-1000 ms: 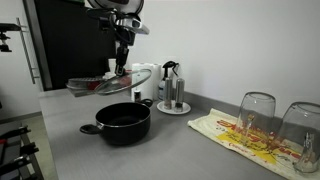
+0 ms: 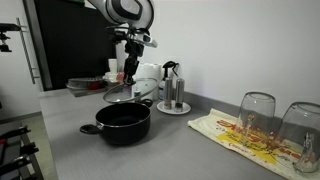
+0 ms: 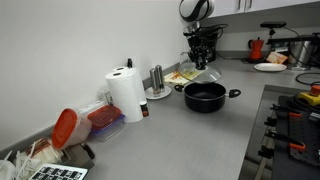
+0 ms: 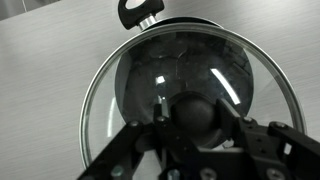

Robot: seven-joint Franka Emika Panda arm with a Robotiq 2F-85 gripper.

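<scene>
A round glass lid [image 4: 105, 95] hangs tilted from my gripper, which is shut on the lid's dark knob [image 4: 196, 110]. Beneath it stands a black two-handled pot [image 2: 124, 126] on the grey counter. In exterior view 1 the lid [image 2: 120, 94] is just above the pot's rear rim; whether it touches the rim I cannot tell. In the second exterior view the lid [image 3: 207, 76] is over the pot [image 3: 205, 97]. Through the glass the wrist view shows the pot's dark inside, with one pot handle [image 4: 140, 12] past the lid's edge.
Behind the pot are a paper towel roll [image 3: 124, 93] and a plate [image 2: 174, 108] with tall grinders. Upturned glass jars [image 2: 256, 112] stand on a patterned towel [image 2: 225, 130] at the right. Clear counter lies in front of the pot.
My gripper has come down and a little to the right with the lid, bringing it closer over the pot. The pot has stayed in place.
</scene>
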